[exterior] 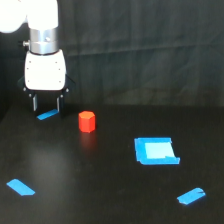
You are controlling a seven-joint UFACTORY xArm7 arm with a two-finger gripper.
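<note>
A small red block [87, 121] stands on the dark table, a little right of my white gripper [46, 103] in the camera view. The gripper points downward with its two dark fingers spread apart, and nothing shows between them. It is apart from the block. On the table to the right lies a blue-bordered patch [143, 147] with a white middle.
Flat blue strips lie on the table: one strip [48, 115] by the gripper, another strip [20, 187] at the front left, and a third strip [191, 196] at the front right. Between block and patch the dark surface is clear.
</note>
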